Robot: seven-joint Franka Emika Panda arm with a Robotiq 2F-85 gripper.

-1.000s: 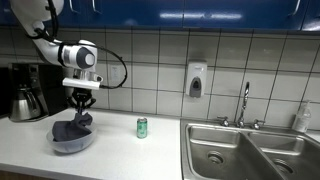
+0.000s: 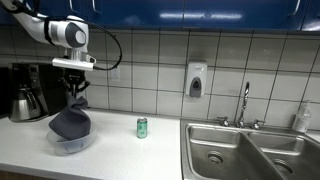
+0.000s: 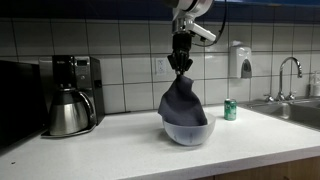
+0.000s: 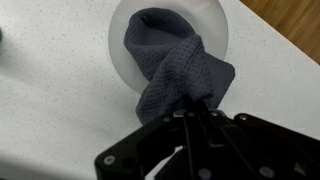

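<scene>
A dark grey cloth (image 3: 182, 102) hangs from my gripper (image 3: 180, 73), which is shut on its upper end. The cloth's lower part still sits in a translucent white bowl (image 3: 190, 133) on the counter. In the wrist view the cloth (image 4: 185, 65) runs from the bowl (image 4: 125, 62) up to the gripper, and its end is pinched between the fingertips. From the first exterior view, the cloth (image 2: 70, 122) is stretched upward above the bowl (image 2: 70, 146), under the gripper (image 2: 74, 90).
A green can (image 2: 142, 128) stands on the counter right of the bowl. A coffee maker (image 3: 72, 95) is at the left. The sink (image 2: 215, 150) lies at the right, with a faucet (image 2: 243, 103). White counter (image 2: 125, 160) is clear between bowl and sink, except for the green can.
My gripper has risen and shifted slightly left. The cloth has been drawn up with it, taller and more stretched above the bowl, which stays in place.
</scene>
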